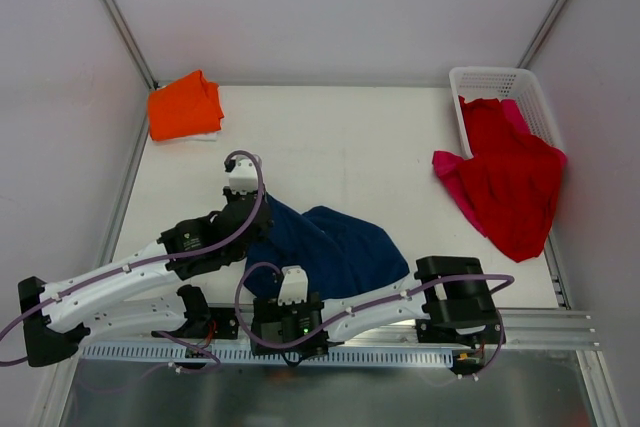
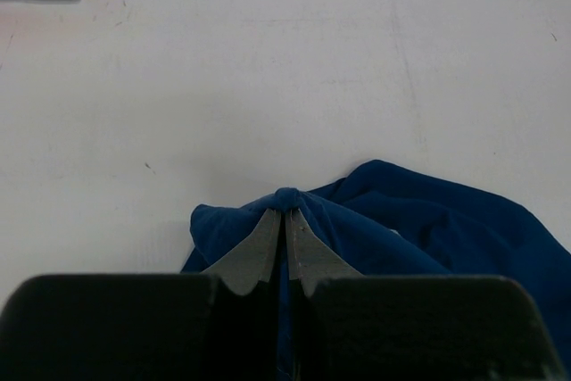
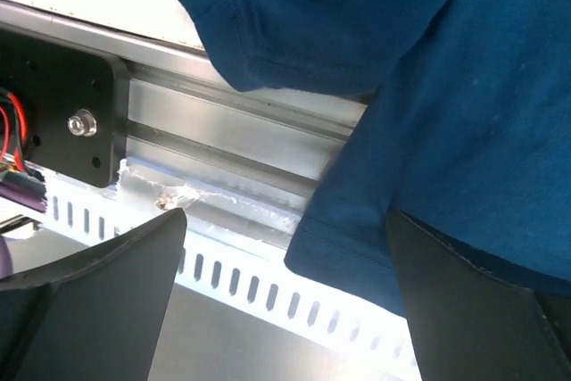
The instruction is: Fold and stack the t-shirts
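A rumpled dark blue t-shirt point(image 1: 340, 247) lies at the front middle of the table, part of it over the front edge. My left gripper is shut on a pinched fold of that blue shirt, at its far left part. Low at the front edge, my right gripper stands open; a blue shirt corner point(image 3: 348, 247) lies by its right finger, and the space between the fingers is partly bare rail. In the top view the right arm hides the shirt's near edge.
A folded orange shirt point(image 1: 185, 107) rests on something white at the back left. At the right, a white basket point(image 1: 500, 80) holds red and pink clothes point(image 1: 515, 182) that spill out over its front. The back middle of the table is clear.
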